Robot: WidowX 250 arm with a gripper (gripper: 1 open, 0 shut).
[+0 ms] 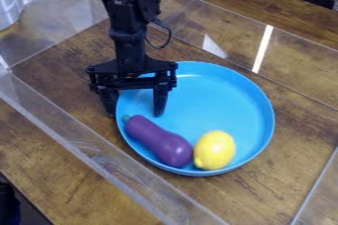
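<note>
A purple toy eggplant (160,142) lies in the front left of a blue plate (228,96), with a yellow oval toy (214,149) to its right. My black gripper (133,102) is lowered over the plate's left side, just behind the eggplant, with its fingers spread open. I see nothing held between them; the fingertips are dark and hard to make out.
The plate rests on a wooden surface (284,189). A clear plastic strip or wall runs along the left and front left. Bare wood lies to the right and behind.
</note>
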